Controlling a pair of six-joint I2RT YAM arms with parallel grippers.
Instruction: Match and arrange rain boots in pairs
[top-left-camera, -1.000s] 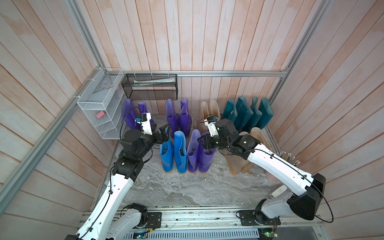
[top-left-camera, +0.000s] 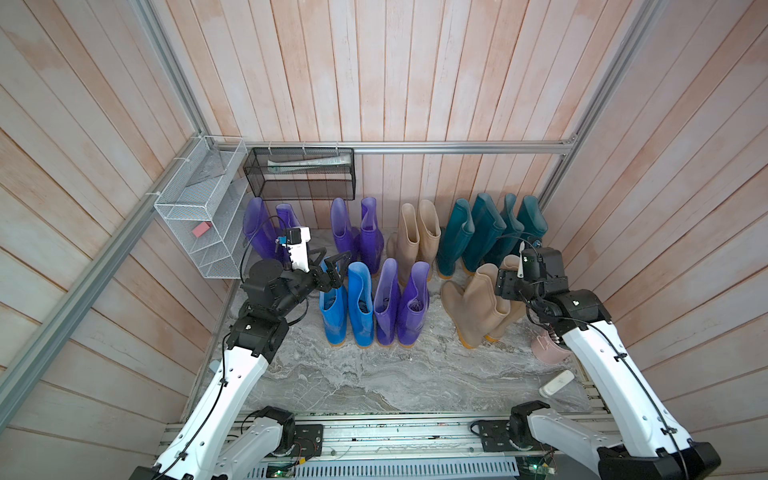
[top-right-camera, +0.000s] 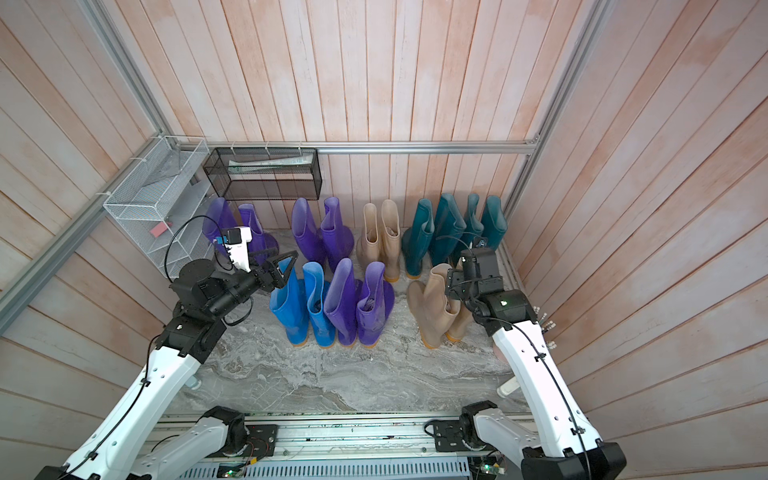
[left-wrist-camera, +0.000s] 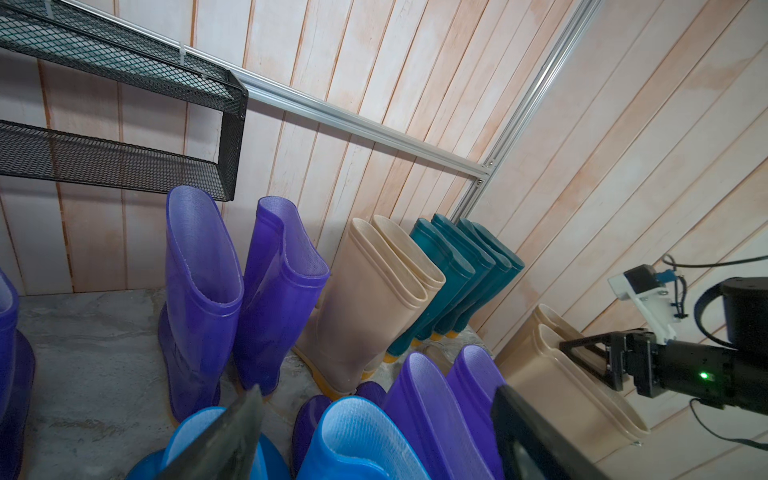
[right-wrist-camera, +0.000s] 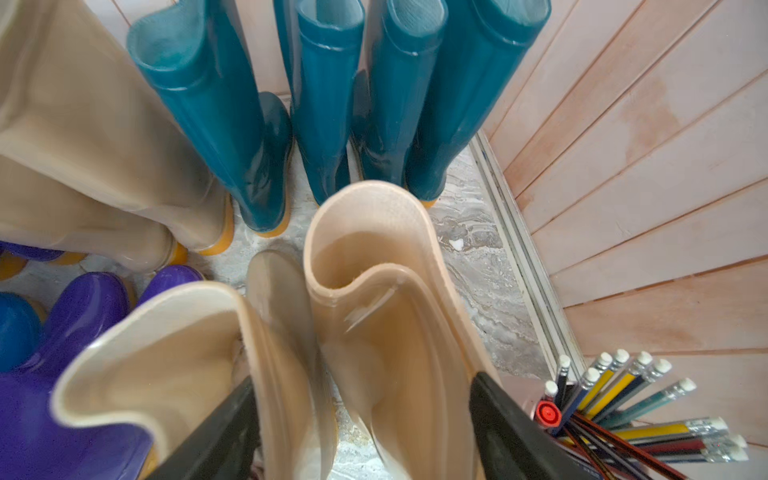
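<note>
Purple boots (top-left-camera: 344, 232), beige boots (top-left-camera: 408, 232) and teal boots (top-left-camera: 488, 228) stand along the back. In front stand blue boots (top-left-camera: 358, 300), purple boots (top-left-camera: 387, 300) and beige boots (top-left-camera: 472, 308) at the right. My left gripper (top-left-camera: 337, 268) is open above the blue boots, nothing between its fingers. My right gripper (top-right-camera: 454, 281) hangs open over the front beige boots; in the right wrist view its blurred fingertips straddle a beige boot opening (right-wrist-camera: 376, 336).
Wire shelves (top-left-camera: 196, 216) and a mesh basket (top-left-camera: 300, 184) hang at the back left. A pencil cup (top-left-camera: 548, 348) and a white object (top-left-camera: 557, 382) sit front right. The front of the marble floor is mostly clear.
My right gripper has swung rightward from over the front purple boots to over the front beige boots. My left gripper has shifted only slightly.
</note>
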